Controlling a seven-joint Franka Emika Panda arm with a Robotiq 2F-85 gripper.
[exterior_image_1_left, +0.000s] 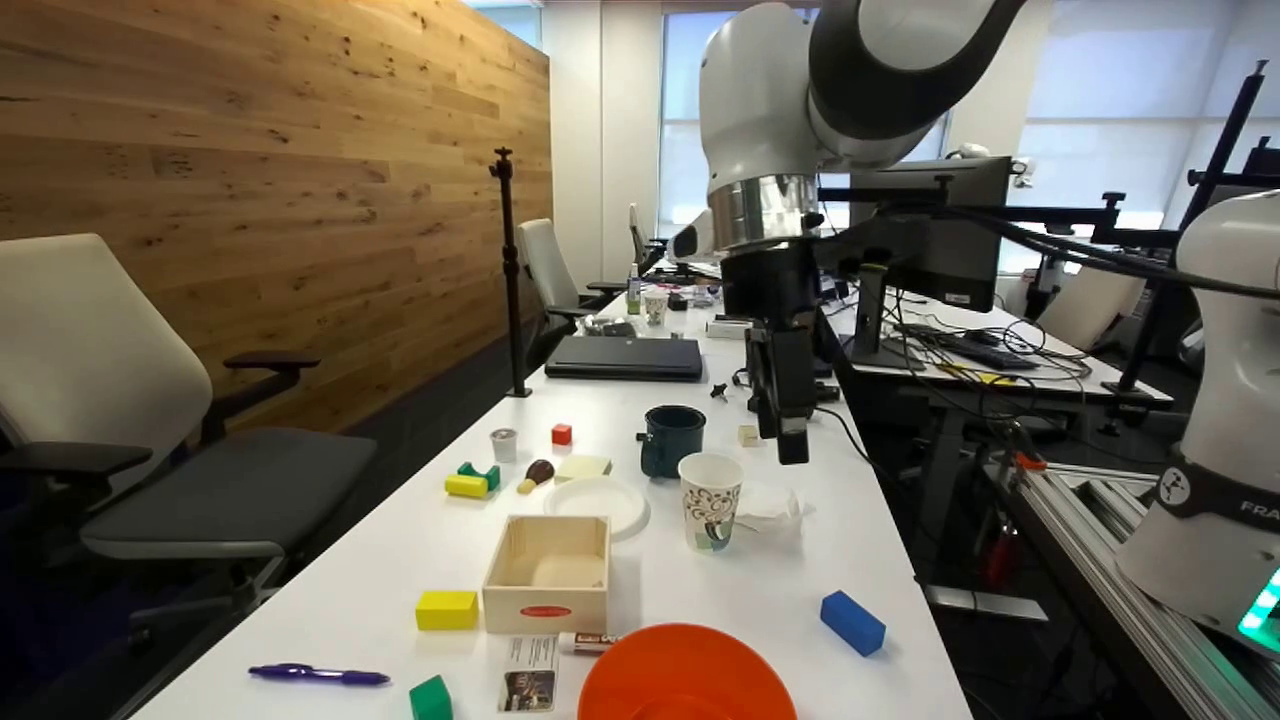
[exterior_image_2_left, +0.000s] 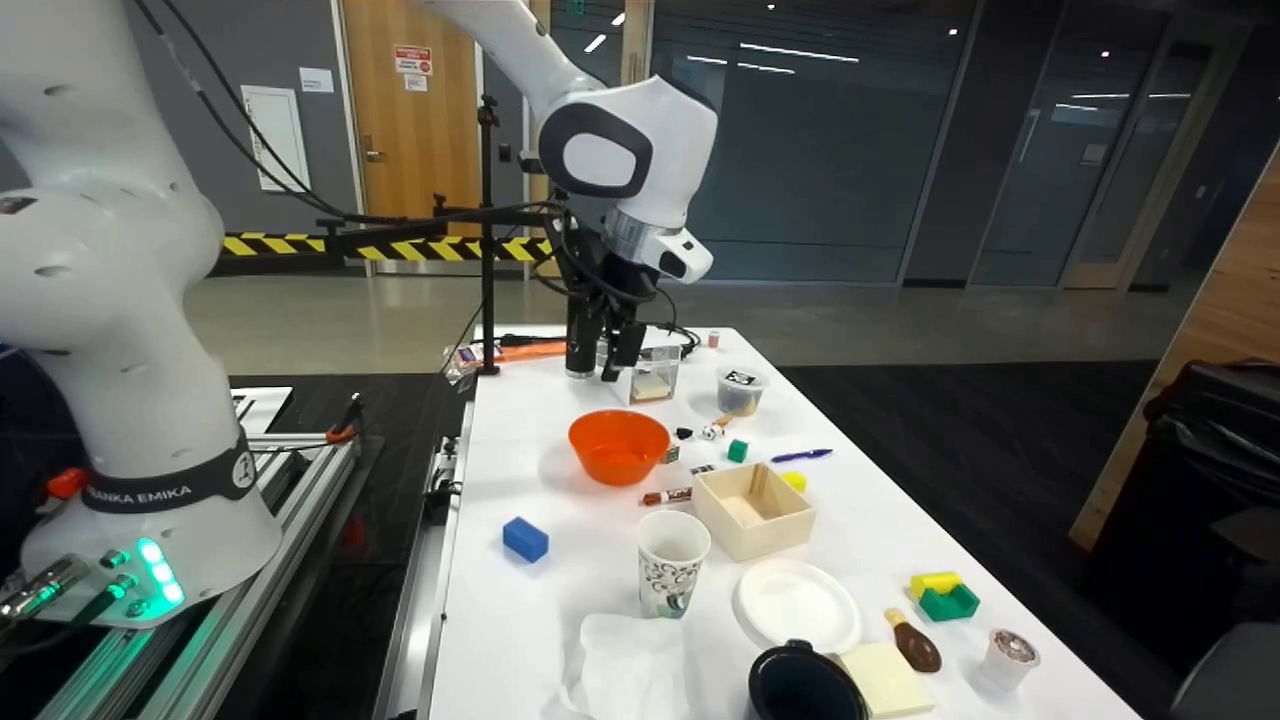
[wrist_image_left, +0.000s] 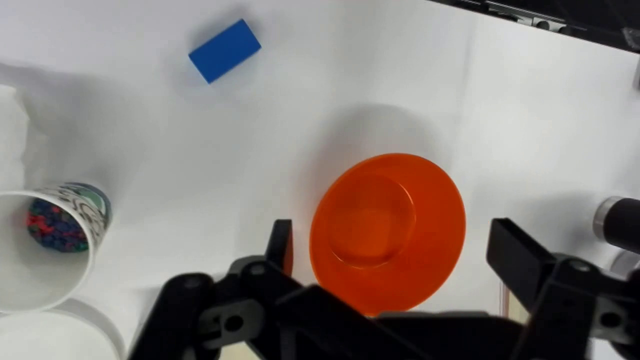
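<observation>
My gripper stands open, its fingers (wrist_image_left: 279, 246) wide apart with nothing between them. Below, the empty orange bowl (wrist_image_left: 396, 270) shows in the gap of the wrist view; in exterior view 1 the gripper (exterior_image_1_left: 786, 396) hangs well above the tabletop. A blue block (wrist_image_left: 225, 51) lies alone at the upper left of the wrist view. The patterned paper cup (wrist_image_left: 99, 207) stands farther left, with small coloured bits inside. In exterior view 2, an open wooden box (exterior_image_2_left: 753, 514) sits between the bowl (exterior_image_2_left: 618, 446) and a white plate (exterior_image_2_left: 798, 604).
A dark mug (exterior_image_1_left: 672, 439) stands behind the cup, near a crumpled napkin (exterior_image_1_left: 774, 510). Along one side lie a yellow block (exterior_image_1_left: 446, 610), a purple pen (exterior_image_1_left: 318, 674) and a green block (exterior_image_1_left: 431, 698). Bare table surrounds the blue block.
</observation>
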